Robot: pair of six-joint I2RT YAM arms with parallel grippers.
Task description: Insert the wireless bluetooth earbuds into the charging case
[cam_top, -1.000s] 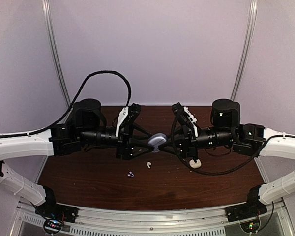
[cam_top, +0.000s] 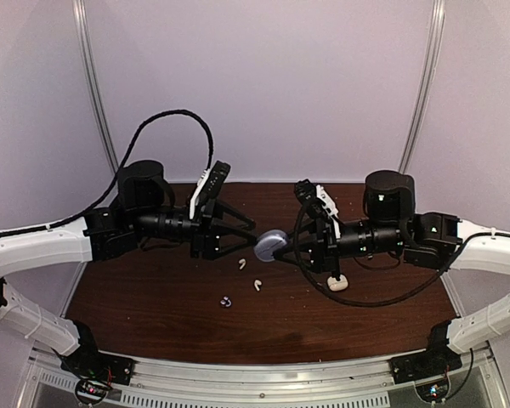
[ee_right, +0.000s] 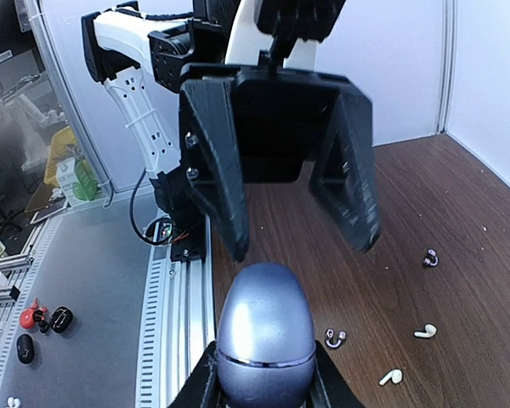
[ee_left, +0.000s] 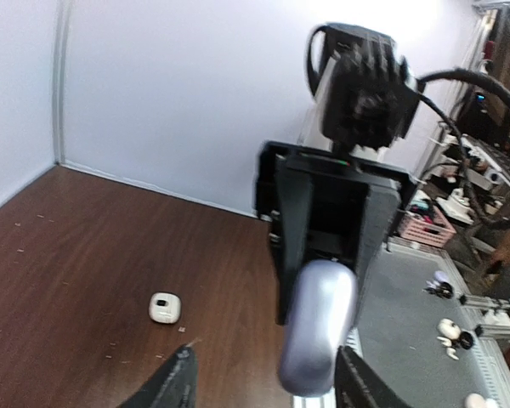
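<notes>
A lavender charging case (cam_top: 270, 246) hangs above the table in my right gripper, which is shut on it; the case (ee_left: 316, 325) sits at the lower middle of the left wrist view. My left gripper (cam_top: 245, 233) stands part open just left of the case, apart from it, with nothing seen between its fingers. On the wood below lie small white earbuds (ee_right: 424, 331), and small lavender-dark pieces (ee_right: 334, 338).
A white case (ee_left: 165, 308) lies on the table toward the right. The wooden table (cam_top: 170, 314) is otherwise mostly bare, bordered by pale walls and a metal rail along the front.
My left gripper has drawn back leftward and up from the lavender case, which it was at before. The right gripper holds the case in nearly the same place.
</notes>
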